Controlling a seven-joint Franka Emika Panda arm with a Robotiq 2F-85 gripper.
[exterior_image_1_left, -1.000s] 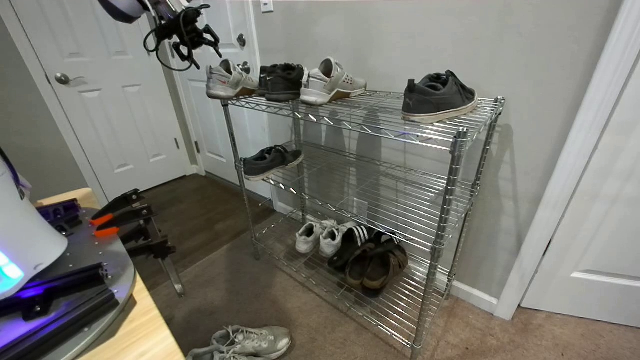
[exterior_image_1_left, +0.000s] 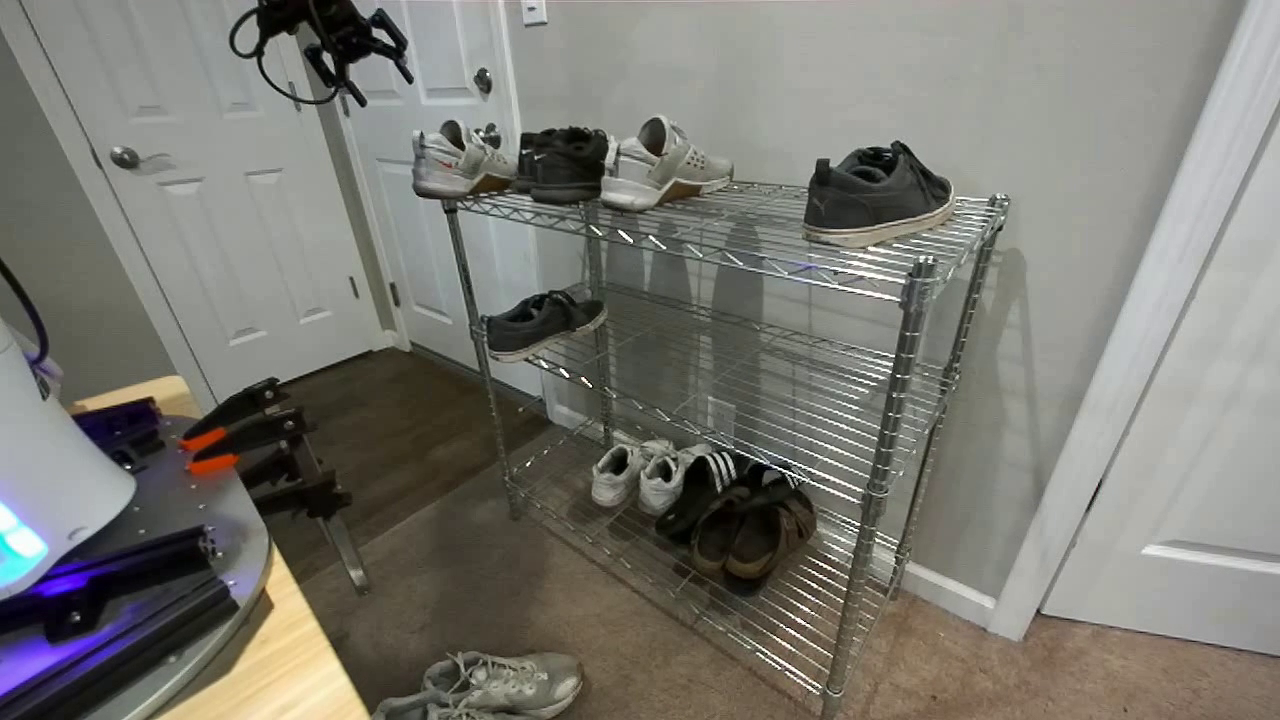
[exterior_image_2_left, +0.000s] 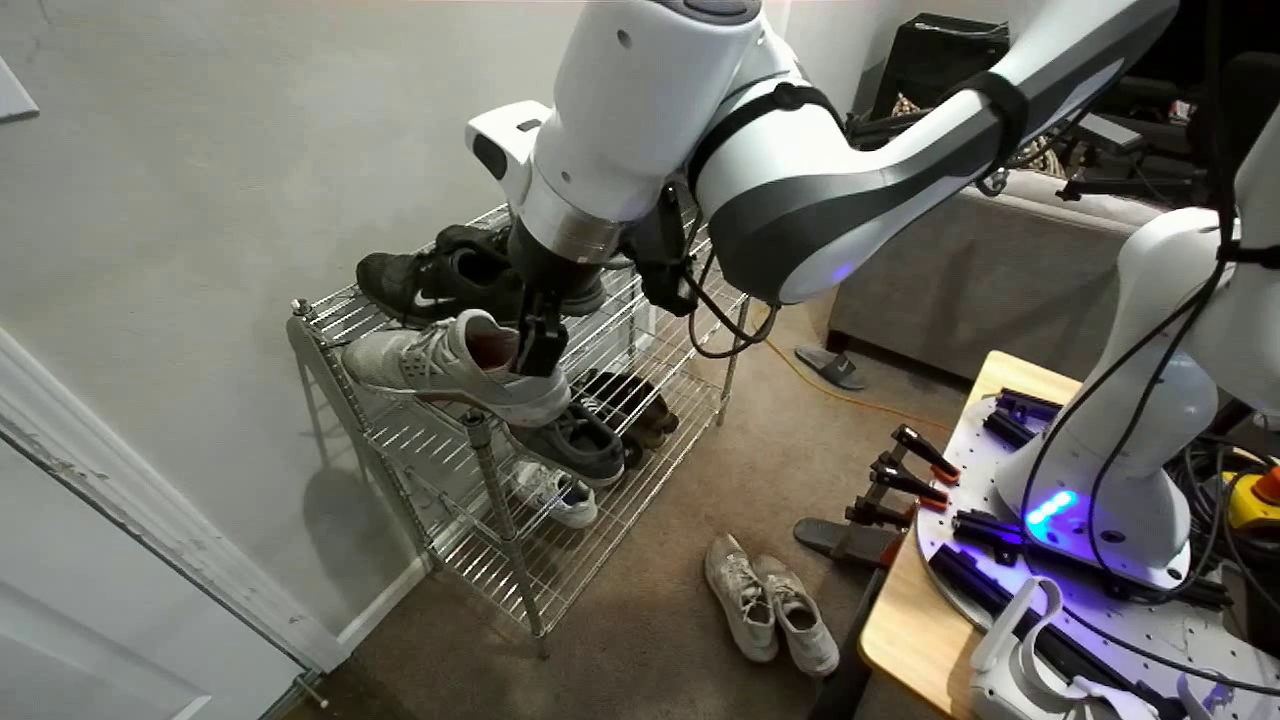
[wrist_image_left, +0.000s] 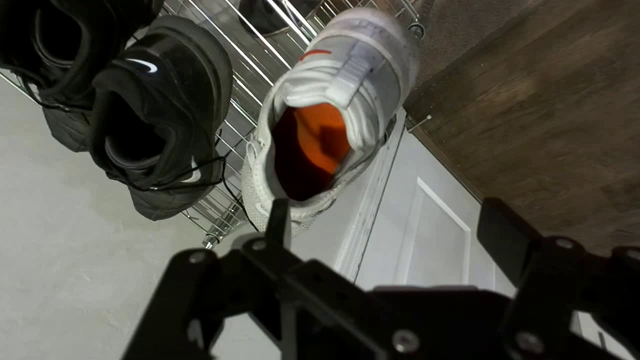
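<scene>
My open gripper (exterior_image_1_left: 381, 79) hangs up and to the left of the wire rack's top shelf, with nothing between its fingers. A whitish sneaker (wrist_image_left: 366, 66) with an orange insole lies ahead of the fingers in the wrist view, apart from them as far as shows. It sits at the left end of the top shelf. Beside it stands a pair of black sneakers (exterior_image_1_left: 566, 166), then a second whitish sneaker (exterior_image_1_left: 662, 168). A dark grey shoe (exterior_image_1_left: 879, 194) rests alone at the shelf's right end. Another dark shoe (exterior_image_1_left: 543, 324) is on the middle shelf's left end.
The bottom shelf carries white shoes (exterior_image_1_left: 615, 476) and brown sandals (exterior_image_1_left: 768, 528). A light pair of sneakers (exterior_image_2_left: 740, 596) stands on the floor. Clamps (exterior_image_1_left: 252, 426) jut from the table edge. Bare wire shows between the top shelf's second whitish sneaker and the dark grey shoe.
My gripper has moved up and to the left in exterior view 1, farther from the rack. The shoes stay where they were.
</scene>
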